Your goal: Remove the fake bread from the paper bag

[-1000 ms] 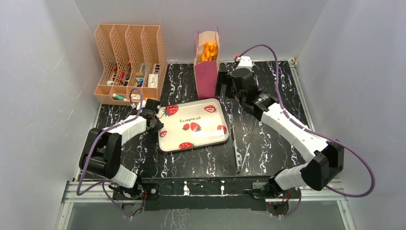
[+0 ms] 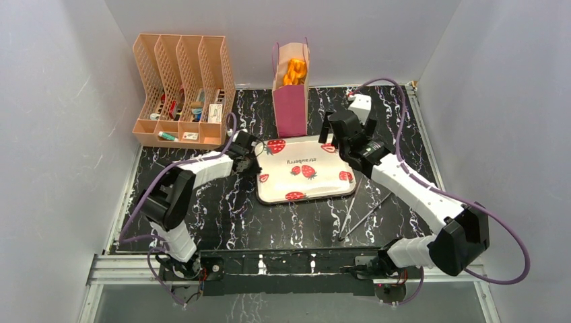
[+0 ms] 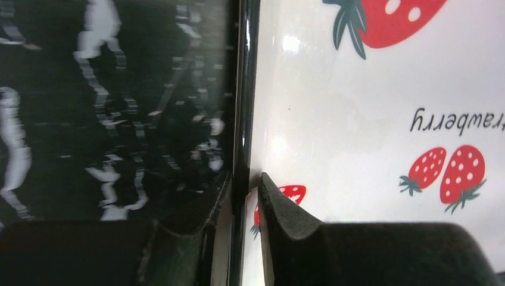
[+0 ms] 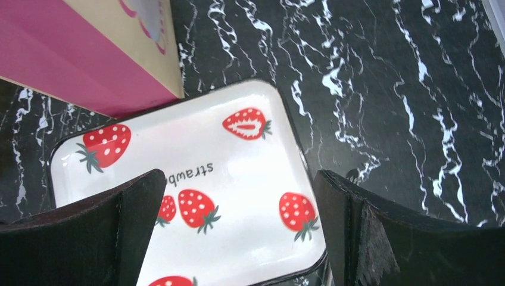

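The paper bag [image 2: 291, 111] stands upright at the back, its front pink, with the orange-yellow fake bread [image 2: 295, 72] showing in its open top. In the left wrist view, my left gripper is shut on the dark rim at the left side of the strawberry tray [image 3: 333, 137]. The tray lies just in front of the bag. Over the tray's back right part hovers my right gripper, its fingers [image 4: 98, 232] wide apart with nothing between them. The bag's pink side [image 4: 89, 65] fills the upper left of the right wrist view; the bread is not visible there.
A peach-coloured divided organizer [image 2: 178, 84] holding small items stands at the back left. Two thin metal utensils [image 2: 367, 215] lie right of the tray, one end near its front right corner. Open dark marble tabletop [image 2: 236, 225] lies left and in front.
The left gripper has carried the tray to the right, and the utensils have shifted and spread. The right gripper moved to the right. The bag looks unmoved.
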